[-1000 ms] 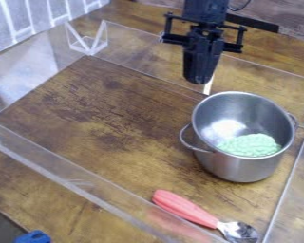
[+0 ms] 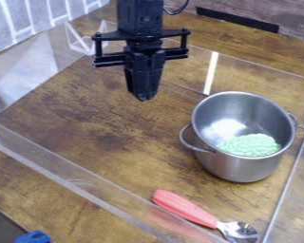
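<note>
My black gripper (image 2: 144, 87) hangs over the wooden board toward the back, left of and above a steel pot (image 2: 220, 123), its fingertips pointing down and shut, with nothing visible between them. The pot stands on the right and holds a pale green textured object (image 2: 249, 144). In the front lies a utensil (image 2: 190, 211) with a red handle and a metal head, apart from the pot.
Clear plastic walls (image 2: 66, 151) border the wooden surface (image 2: 91, 119), whose middle and left are clear. A blue object (image 2: 33, 236) sits at the bottom left corner. A white slatted structure is at the top left.
The gripper has moved left and toward the front, away from above the pot's back side. The pot, green object and utensil have stayed in place.
</note>
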